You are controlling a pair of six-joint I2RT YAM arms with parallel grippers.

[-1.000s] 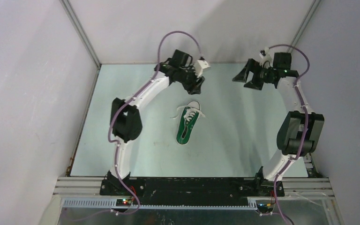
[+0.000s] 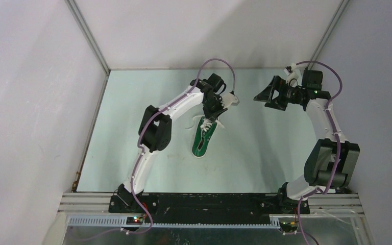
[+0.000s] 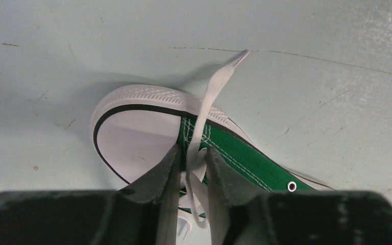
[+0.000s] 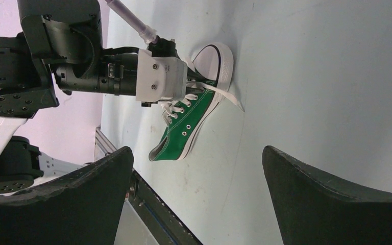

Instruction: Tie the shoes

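A green canvas sneaker (image 2: 202, 143) with white toe cap (image 3: 138, 138) and white laces lies on the table. My left gripper is down on the laces near the toe, its fingertips either side of a white lace (image 3: 217, 81), whose tip lies out across the sole's edge; whether it grips the lace I cannot tell. My right gripper (image 2: 270, 97) stands open at the right, above bare table, with nothing between its fingers; the right wrist view shows the shoe (image 4: 194, 117) beyond it, partly hidden by the left arm.
The pale table (image 2: 122, 127) is clear around the shoe. Walls stand at left, right and back, and a dark rail (image 2: 209, 204) runs along the front edge.
My left gripper has come down and forward from behind the shoe onto its laces. The right arm has shifted slightly toward the front. The shoe has stayed in place.
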